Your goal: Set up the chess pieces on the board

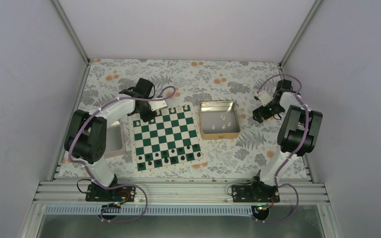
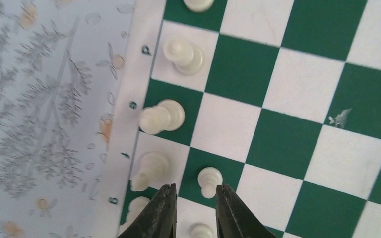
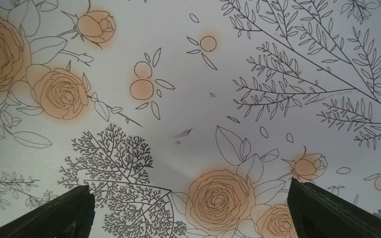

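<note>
A white pawn stands upright on a green square, one row in from the f file's white piece. Above it my left gripper is open, its fingers apart on either side of the pawn in view and clear of it. Another white pawn is partly cut off at the lower frame edge. More white pieces line the board's lettered edge, among them one on the e file. My right gripper is open and empty over bare tablecloth at the far right.
A gold-rimmed box with several white pieces in it stands right of the chessboard. Dark pieces fill the board's near rows. A pale tray lies left of it, partly under the left arm. The board's middle is clear.
</note>
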